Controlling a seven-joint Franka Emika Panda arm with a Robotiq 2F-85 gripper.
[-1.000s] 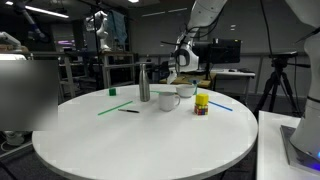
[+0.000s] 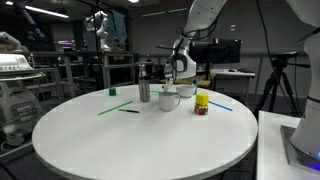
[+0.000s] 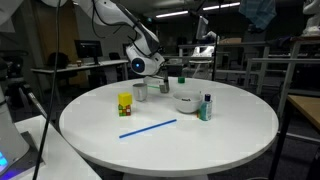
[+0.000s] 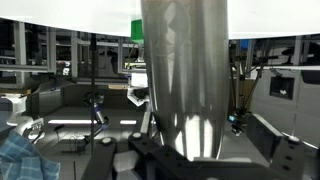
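A shiny metal bottle (image 2: 144,92) stands upright on the round white table (image 2: 85,135). It fills the middle of the wrist view, where the bottle's (image 4: 190,75) steel side runs between the fingers. My gripper is open; one dark finger (image 4: 128,160) lies left of the bottle and the other to its right. In the second exterior view, the bottle (image 3: 165,87) is small and partly behind the arm's end. Contact between fingers and bottle cannot be made out.
Near the bottle are a light mug (image 2: 169,101) and a white bowl (image 3: 187,102). A small bottle (image 3: 205,108), a yellow-topped object (image 3: 125,103) and a blue stick (image 3: 147,129) lie farther out. Green (image 2: 115,107) and black (image 2: 129,111) sticks lie opposite. The table's broad near-left side is clear.
My arm has moved left in exterior view 1, bringing the gripper up to the bottle. The bottle's upper part, clear to see before, is now less visible. Other table objects look unmoved.
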